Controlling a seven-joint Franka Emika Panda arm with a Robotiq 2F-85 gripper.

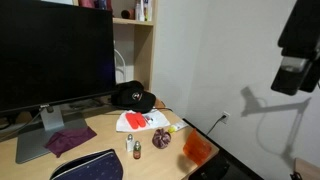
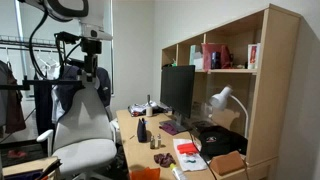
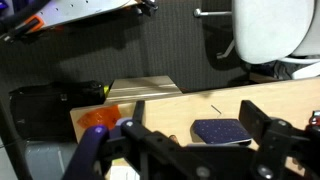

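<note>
High above the floor in front of the desk, my gripper stands open, its two fingers wide apart with nothing between them. In exterior view 2 the gripper [image 2: 90, 68] points down over the white office chair [image 2: 83, 130]. On the desk lie a dark blue case [image 1: 90, 179], a maroon cloth [image 1: 70, 138], two small bottles [image 1: 137, 150] and a dark purple bunched item [image 1: 161, 138]. An orange see-through container [image 1: 199, 149] is at the desk's right edge. Red items [image 1: 132, 119] rest on a white cloth [image 1: 124, 125].
A large monitor [image 1: 55, 55] stands at the back of the desk, beside a black cap [image 1: 132, 97] and a shelf unit [image 2: 262, 75]. A white lamp [image 2: 220, 100] leans out there. Clothes [image 2: 70, 90] hang behind the chair. Below me the grey floor [image 3: 170, 60] is largely clear.
</note>
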